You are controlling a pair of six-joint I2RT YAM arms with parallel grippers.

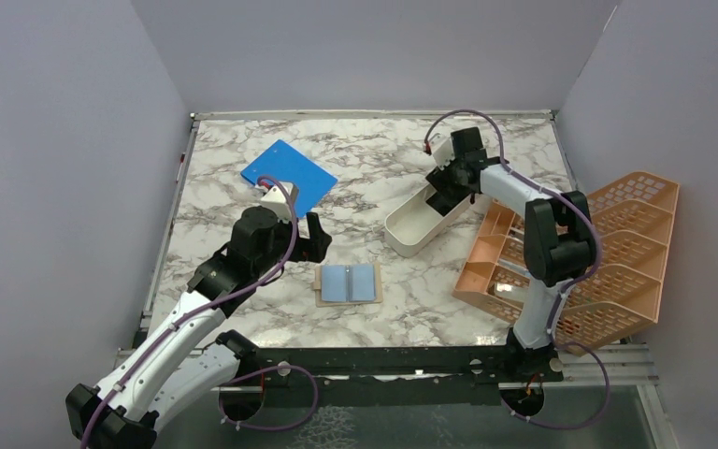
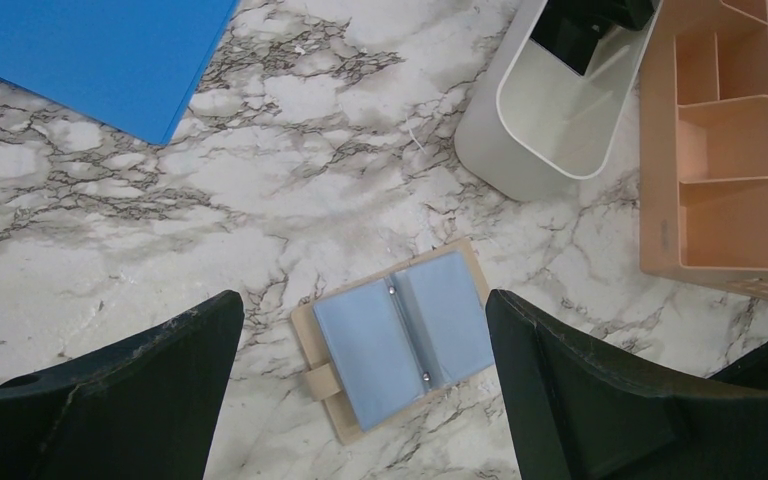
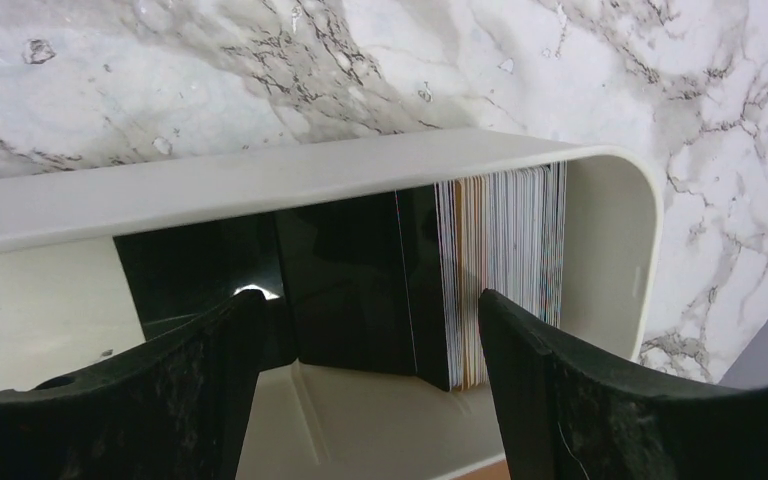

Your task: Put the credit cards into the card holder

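The card holder [image 2: 372, 350] lies open on the table, light-blue pages on a tan cover. Behind it my left gripper [image 1: 321, 238] hovers open and empty. At the right, a white bin [image 1: 402, 234] holds the cards. In the right wrist view a row of cards on edge [image 3: 510, 240] fills one end, while black cards [image 3: 350, 280] slope away from it toward the bare floor. My right gripper is open above the bin, its fingers on either side of the black cards in view; whether the fingertips touch any card cannot be told.
A blue folder [image 1: 285, 173] lies at the back left. Right of the bin stands an orange organiser [image 1: 486, 271] with several compartments, the right arm reaching over it. Marble tabletop [image 1: 355, 150] is clear between folder and bin.
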